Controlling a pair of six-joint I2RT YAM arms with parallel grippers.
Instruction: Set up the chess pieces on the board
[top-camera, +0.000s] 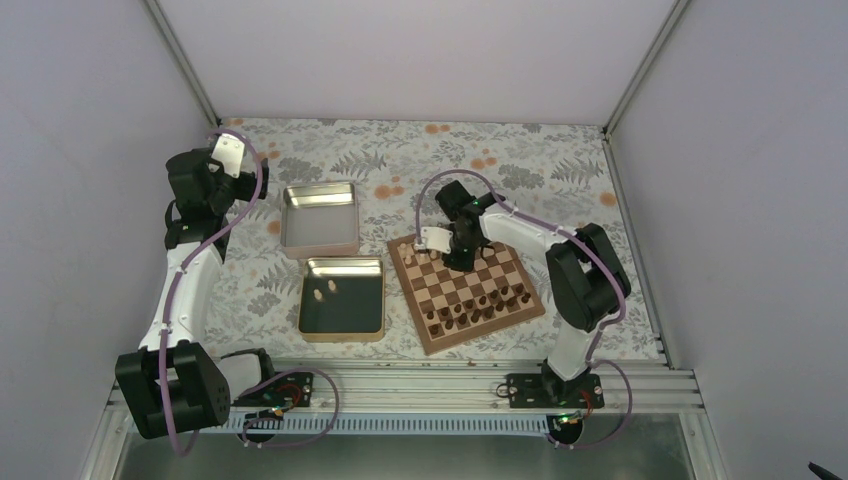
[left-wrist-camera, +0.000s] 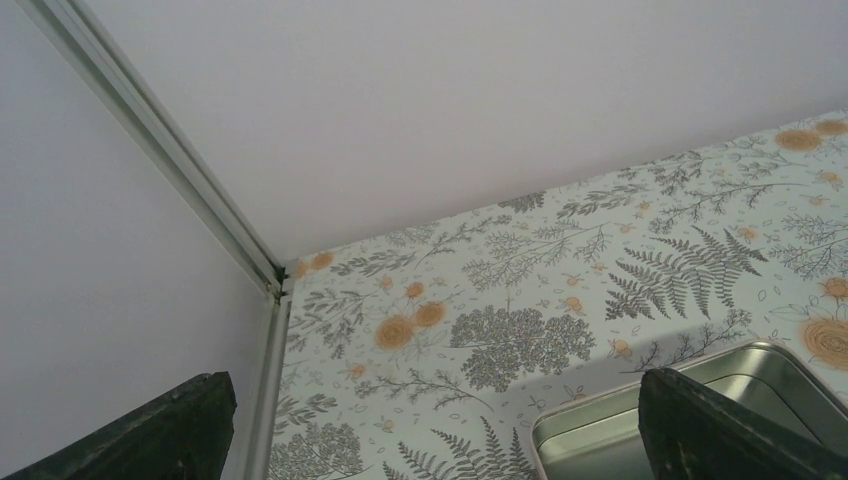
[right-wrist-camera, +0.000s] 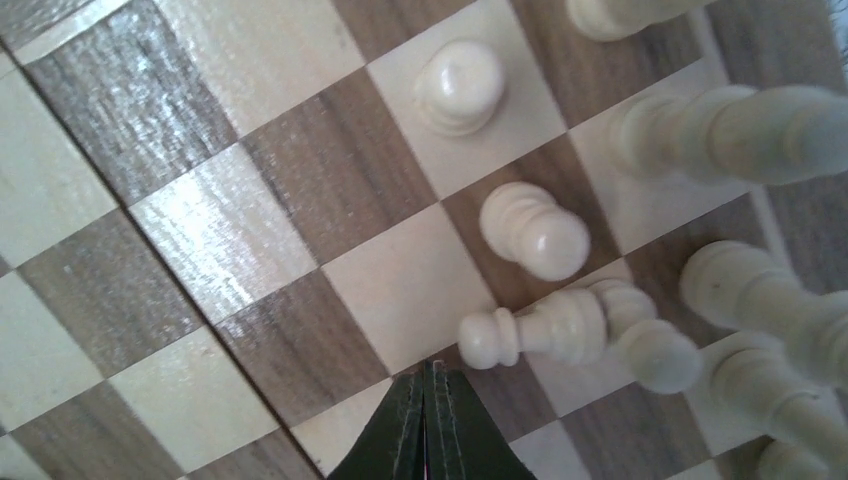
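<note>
The wooden chessboard (top-camera: 445, 300) carries dark pieces (top-camera: 470, 308) along its front side and pale pieces along its back, the latter partly hidden under my right arm in the top view. Close up in the right wrist view, a pale pawn (right-wrist-camera: 545, 335) lies on its side against a neighbouring piece (right-wrist-camera: 660, 350). Two other pawns, one nearer (right-wrist-camera: 540, 235) and one farther (right-wrist-camera: 460, 85), stand upright. My right gripper is shut just beside the fallen pawn's head; nothing shows between its fingers. Over the far left, my left gripper hangs open and empty.
Two pale pieces (top-camera: 332, 286) lie in the dark-floored tray (top-camera: 343, 338) left of the board. Behind it sits an empty metal tray (top-camera: 320, 215). Taller pale pieces (right-wrist-camera: 740, 130) crowd the board's back rows; the middle squares are clear.
</note>
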